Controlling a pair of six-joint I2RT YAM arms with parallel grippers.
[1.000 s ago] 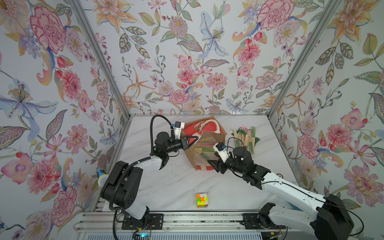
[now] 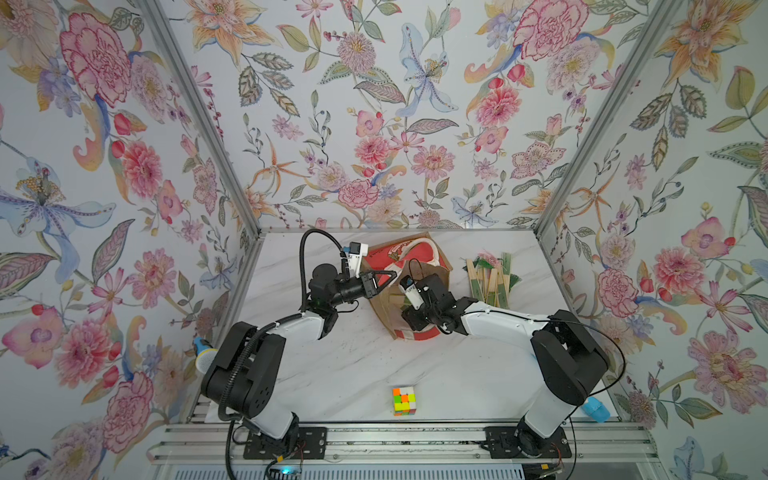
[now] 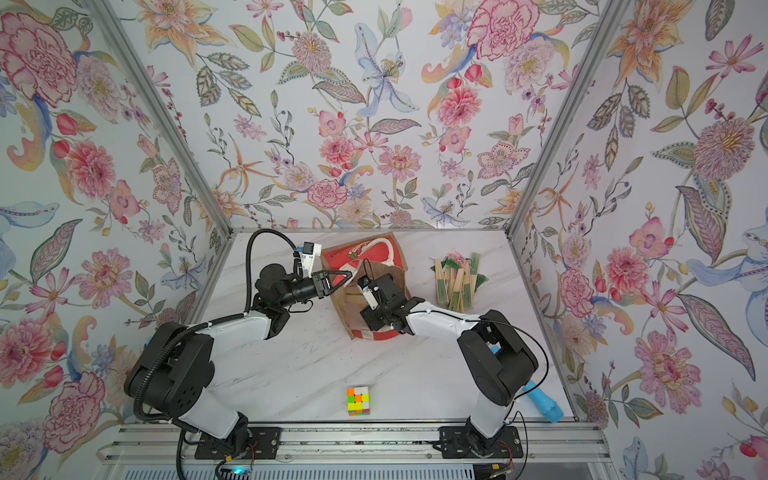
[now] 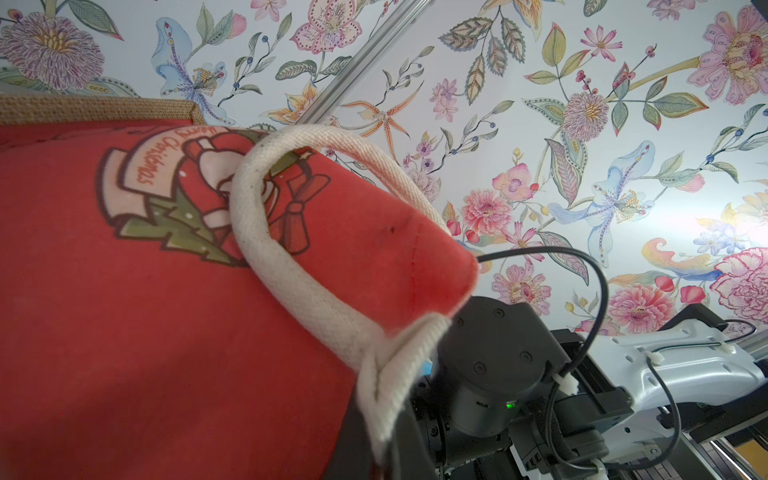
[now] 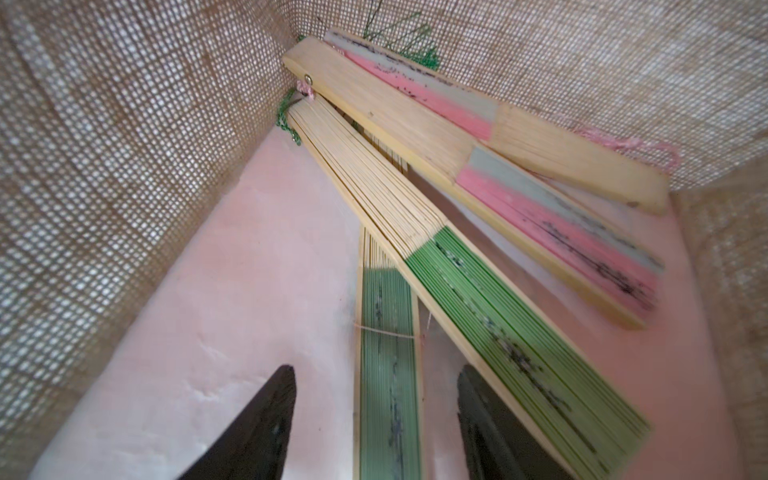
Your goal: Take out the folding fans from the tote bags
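Note:
The red tote bag (image 2: pixel 424 250), burlap inside with a white rope handle (image 4: pixel 280 272), lies open at the middle of the table. My left gripper is shut on the handle, which is pulled taut to its fingers. My right gripper is open inside the bag, fingers pointing down. Several folding fans lie there in the right wrist view: a green fan (image 5: pixel 389 360) lengthwise between the open fingers, another green fan (image 5: pixel 480 320) crossing over it, and pink-and-grey fans (image 5: pixel 552 232) behind. Nothing is gripped by the right fingers (image 5: pixel 260 424).
A pile of folding fans (image 2: pixel 489 281) lies on the table right of the bag. A colored cube (image 2: pixel 404 400) sits near the front edge. Blue objects (image 3: pixel 544 402) are at the right front. Bare table (image 2: pixel 320 376) stretches in front of the bag.
My right arm has moved left, bringing its gripper from the bag's right front side into its opening. The left arm and the bag look unchanged.

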